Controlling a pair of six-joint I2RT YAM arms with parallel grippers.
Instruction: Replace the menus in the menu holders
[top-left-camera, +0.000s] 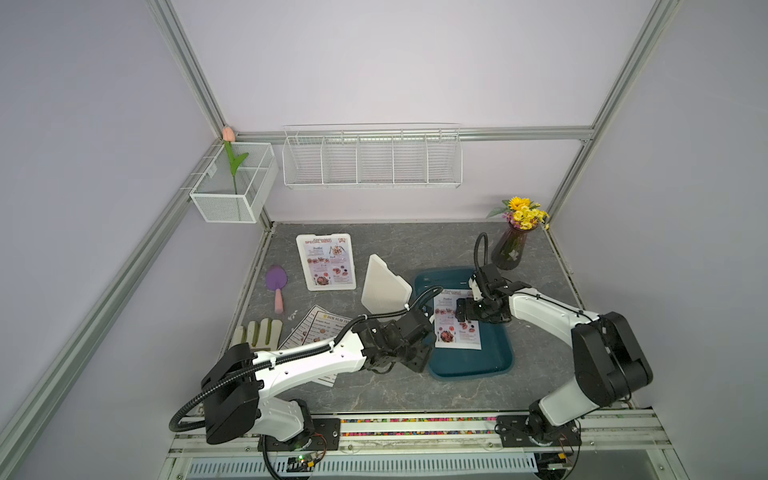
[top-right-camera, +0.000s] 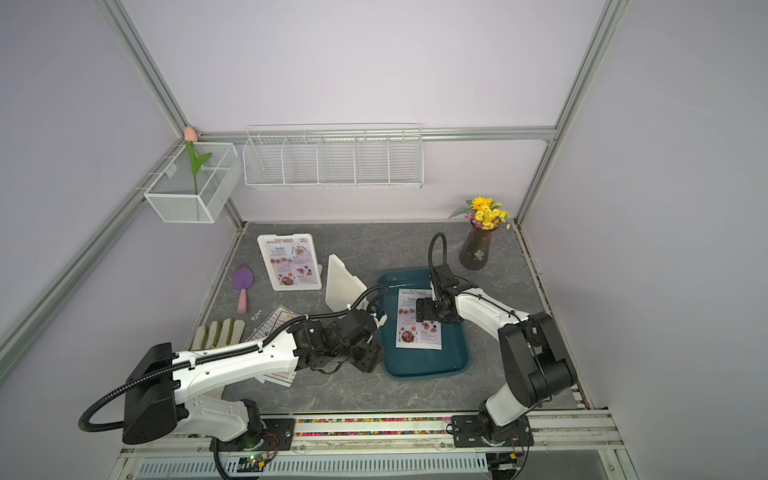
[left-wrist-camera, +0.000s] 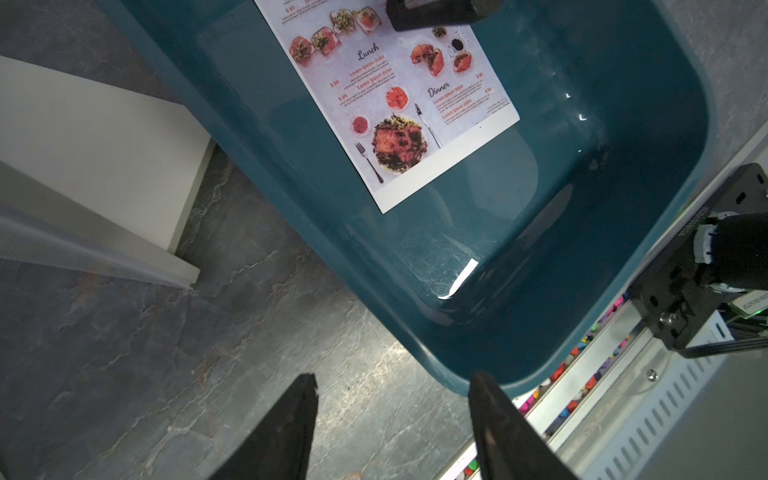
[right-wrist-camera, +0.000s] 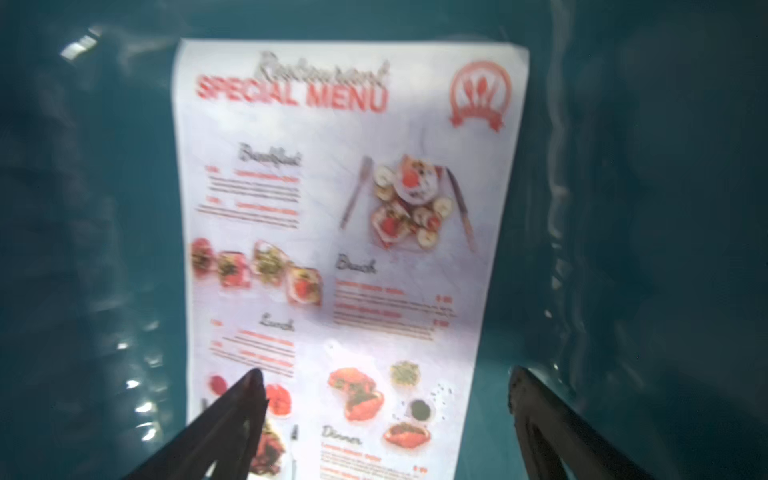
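Inside the blue tray (left-wrist-camera: 336, 264) lies a menu printed with food pictures (right-wrist-camera: 264, 240), flat on its bottom. Over this menu hangs my right gripper, open, with nothing between its fingers. My left gripper is open and empty, above the grey tabletop by the tray's near left corner. A white menu holder (top-left-camera: 384, 286) stands angled left of the tray; its display face cannot be made out. Farther left, another holder (top-left-camera: 353, 281) faces forward with a food-picture menu (top-left-camera: 329, 260) in it. Other menu sheets (top-left-camera: 318, 324) lie on the table, partly hidden by my left arm.
A purple spatula (top-left-camera: 276, 278) and a pale slatted object (top-left-camera: 260, 332) lie along the left edge. A dark vase of yellow flowers (top-left-camera: 509, 249) stands at the back right. Wire baskets (top-left-camera: 372, 160) hang on the back wall. Tabletop behind the tray is clear.
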